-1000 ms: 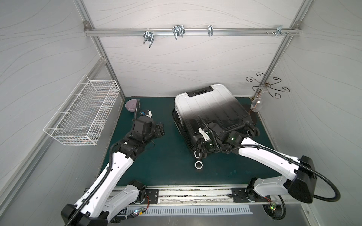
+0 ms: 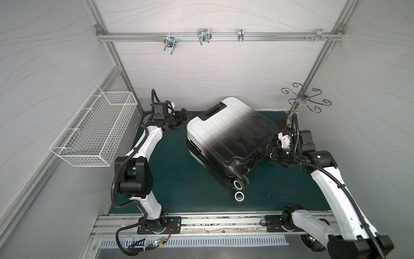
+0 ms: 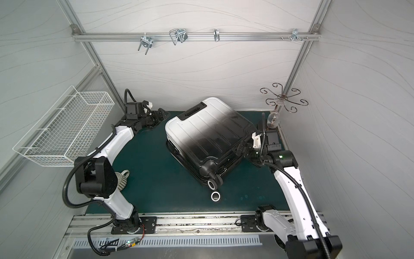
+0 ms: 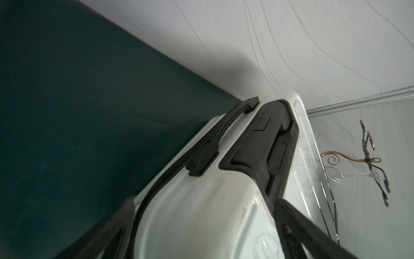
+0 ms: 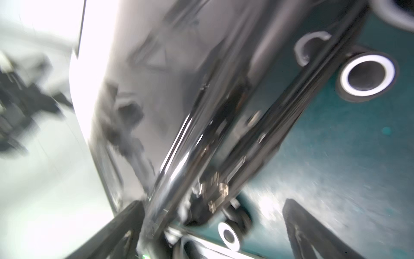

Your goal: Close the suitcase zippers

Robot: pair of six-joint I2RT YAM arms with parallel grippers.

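The suitcase [image 2: 235, 133], white fading to black, lies flat and turned at an angle on the dark green table. Its handle end points to the back left and its wheels toward the front right. My left gripper [image 2: 185, 115] is open just off its back left corner; the left wrist view shows the side carry handle [image 4: 220, 138] and the white shell beyond the fingers. At the wheel end my right gripper [image 3: 242, 150] stands open. In the right wrist view the shell's black edge [image 5: 185, 146] runs beside one finger [image 5: 125, 228], blurred. No zipper pull is clearly discernible.
A white wire basket [image 2: 97, 127] hangs on the left wall. A curled metal stand [image 2: 304, 99] rises at the back right corner. A striped object [image 3: 122, 179] lies by the left arm. The table's front left is mostly clear.
The suitcase has turned counterclockwise from its earlier pose. My left gripper has moved toward the back, beside its corner. My right gripper has swung right, from the front wheels to the right corner.
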